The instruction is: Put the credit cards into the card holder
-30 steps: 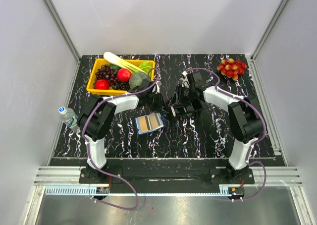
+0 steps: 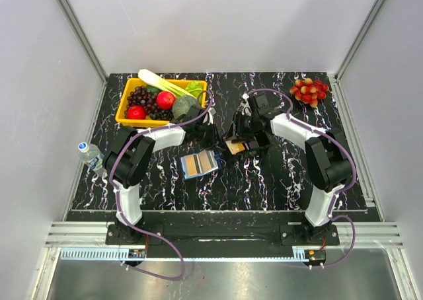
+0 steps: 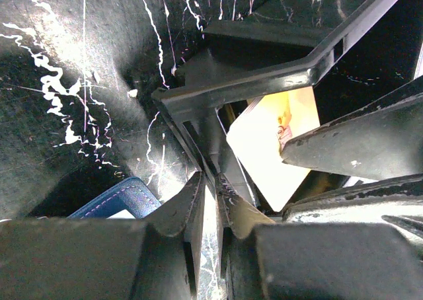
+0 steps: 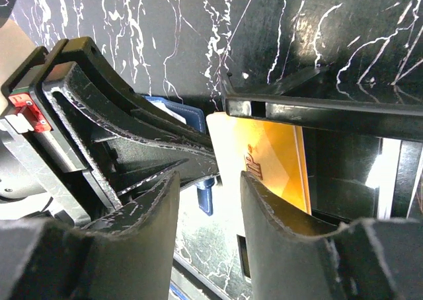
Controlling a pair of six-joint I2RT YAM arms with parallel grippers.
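A black card holder [image 3: 258,78] lies between my grippers at the table's middle, an orange-and-white card [image 4: 261,161] tilted inside it. My left gripper is shut on the holder's edge. My right gripper is part open over the card; whether it touches the card is unclear. A blue-edged card case [image 2: 188,169] with beige cards lies front-left of the holder, partly hidden behind the left gripper in the right wrist view.
A yellow basket [image 2: 121,112] of fruit and vegetables stands back left, a bunch of red-orange fruit [image 2: 308,92] back right, a water bottle [image 2: 92,158] at the left edge. The table's front right is clear.
More of the orange card shows in the holder than a second ago. Both arms have barely moved in the top view.
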